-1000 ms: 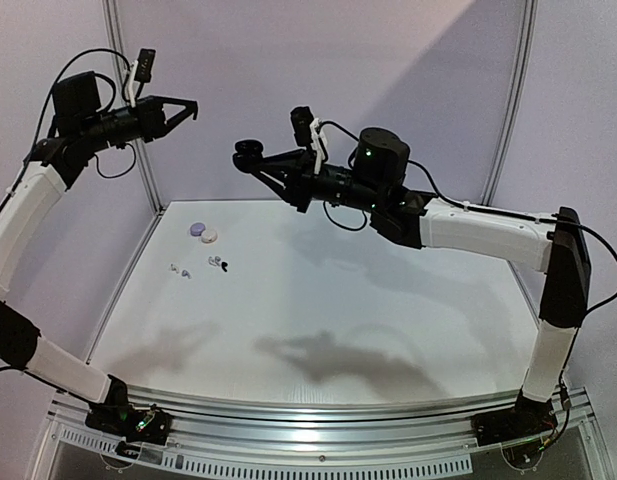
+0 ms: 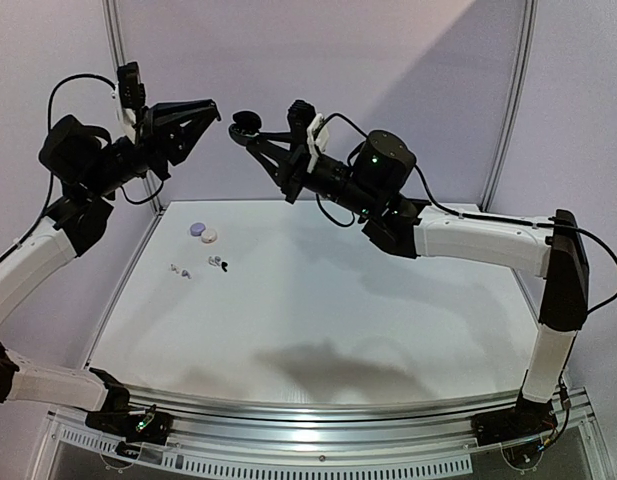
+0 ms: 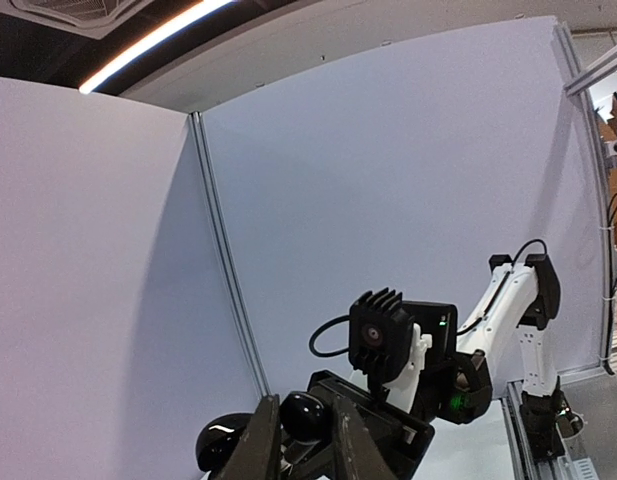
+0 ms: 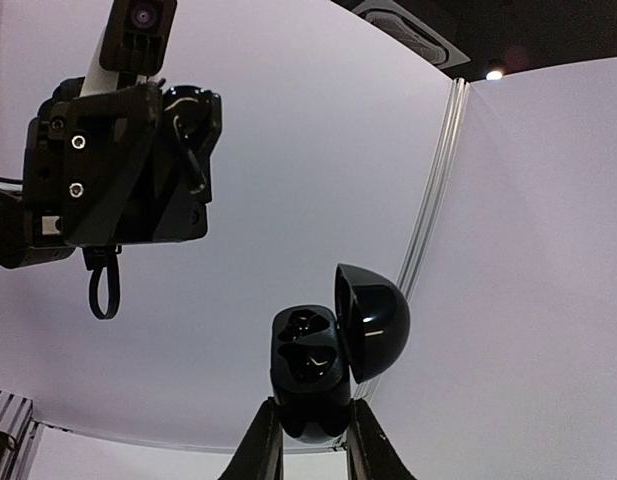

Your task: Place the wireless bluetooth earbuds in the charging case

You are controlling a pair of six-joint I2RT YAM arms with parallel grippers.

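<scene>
A black charging case (image 4: 310,375) with its lid (image 4: 378,320) swung open is held in my right gripper, which is shut on the case's lower part. Two dark hollows show in its upper face; neither has an earbud in it. My left gripper is shut on a small glossy black earbud (image 3: 304,416), its rounded end showing between the fingers. From above, the left gripper (image 2: 216,110) points right toward the raised case (image 2: 245,125), with a short gap between them. Both are held in the air, well clear of the table.
On the white table (image 2: 338,270), a purple round case (image 2: 197,229) and a whitish one (image 2: 209,236) lie at the back left. Several small earbuds lie in front of them, including a dark one (image 2: 225,266). The table's middle and right are clear.
The left arm has reached to the right and its gripper has tilted, closing much of the gap to the case. My right gripper has shifted slightly and tilted the case a little.
</scene>
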